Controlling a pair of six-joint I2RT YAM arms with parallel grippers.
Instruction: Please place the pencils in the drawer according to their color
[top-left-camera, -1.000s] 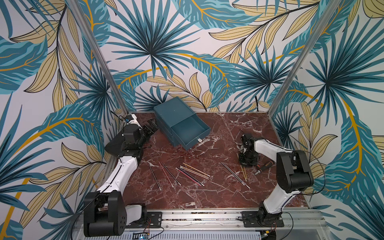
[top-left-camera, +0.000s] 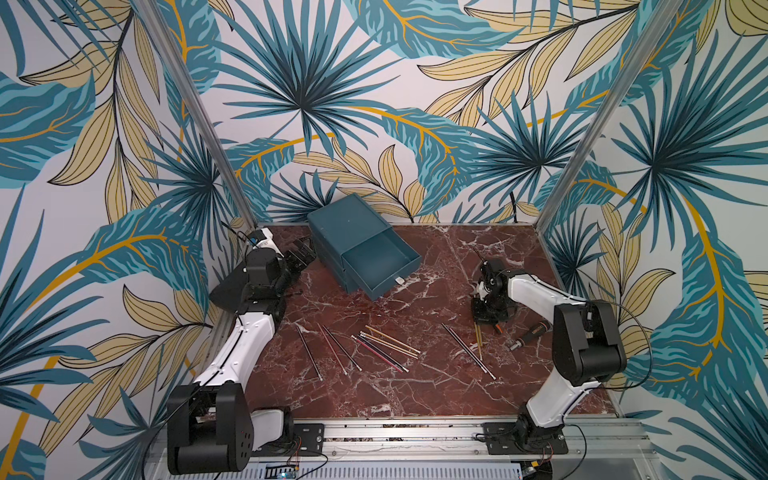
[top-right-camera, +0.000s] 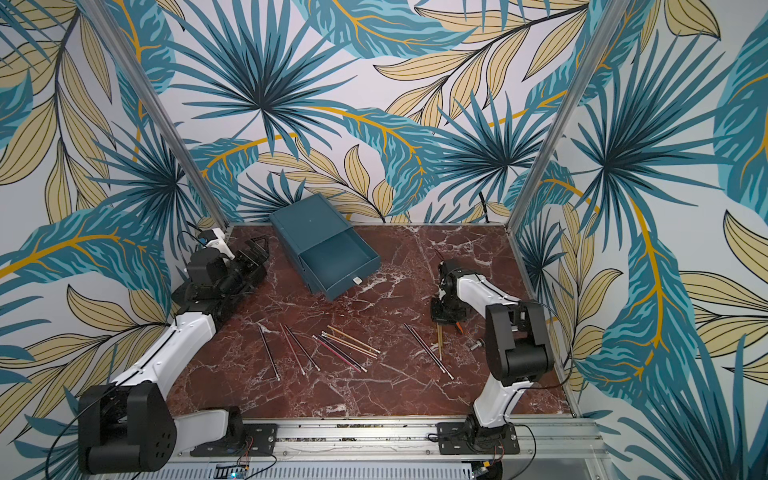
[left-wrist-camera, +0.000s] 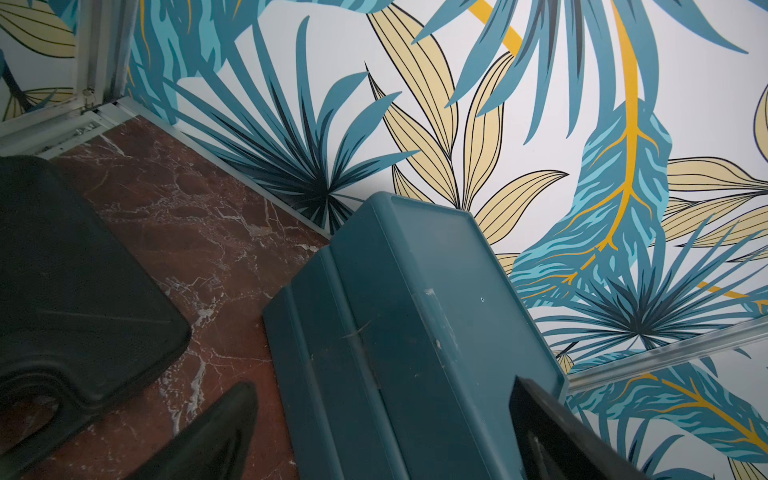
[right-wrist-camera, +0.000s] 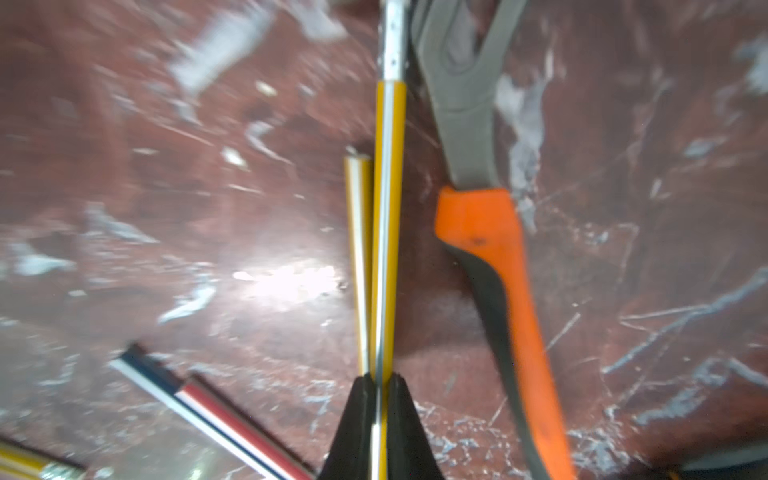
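In the right wrist view my right gripper has its fingers nearly together around a yellow pencil (right-wrist-camera: 388, 240); whether it grips firmly I cannot tell. A second yellow pencil (right-wrist-camera: 357, 216) lies beside it, a dark and a red pencil lower left. Other pencils (top-left-camera: 384, 348) lie scattered across the front middle of the table. The teal drawer unit (top-left-camera: 345, 216) stands at the back, its empty drawer (top-left-camera: 380, 264) pulled out toward the front right. My left gripper stands open at the left, beside the unit.
A tool with an orange and black handle (right-wrist-camera: 520, 312) lies right of the pencils at my right gripper. A dark flat object (left-wrist-camera: 80, 272) sits at the left. The back right of the table (top-left-camera: 472, 240) is clear.
My right arm has shifted slightly, its gripper now a little left of and above where it was a second ago in the top left view. The left arm is still.
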